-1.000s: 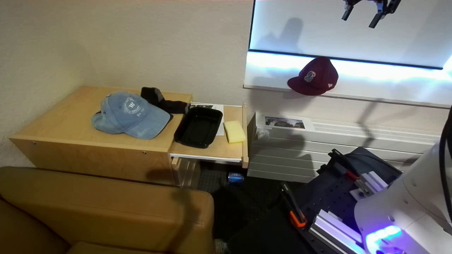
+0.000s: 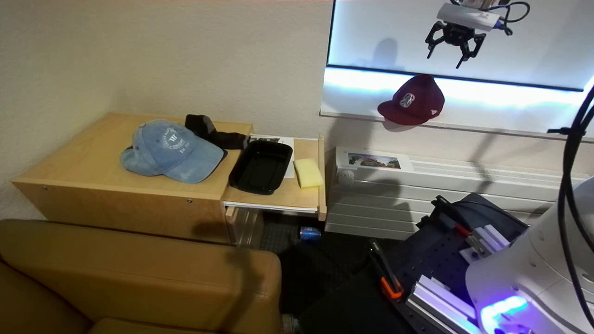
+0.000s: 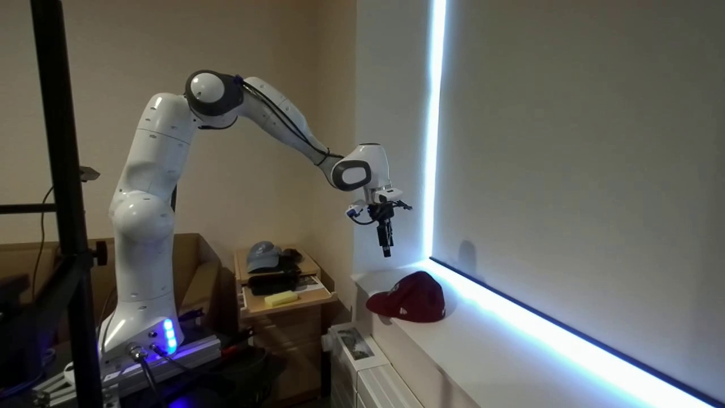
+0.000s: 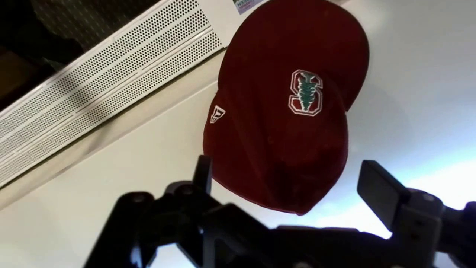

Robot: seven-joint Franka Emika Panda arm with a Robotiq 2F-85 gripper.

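A dark red cap [image 2: 416, 102] with a white-edged S emblem rests on the white windowsill [image 3: 469, 333]. Above it in exterior view 2, clear of the cap [image 3: 412, 299], hangs my gripper [image 3: 386, 253], pointing down. Its two fingers stand wide apart in exterior view 1, where the open gripper [image 2: 443, 61] has only air between its tips. From the wrist the cap [image 4: 285, 111] fills the upper middle, brim away from me. The open gripper frames the cap's near, crown end from above, not touching it.
A blue cap [image 2: 167, 147], a dark sock [image 2: 214, 132], a black tray [image 2: 261, 167] and a yellow sponge [image 2: 307, 173] lie on the wooden cabinet and its pulled-out drawer. Below the sill runs a white radiator [image 2: 456, 183]. The sill is clear around the red cap.
In exterior view 1 my gripper has come lower and further left, nearer the red cap, and more of it shows. The caps, tray and sponge have stayed where they were.
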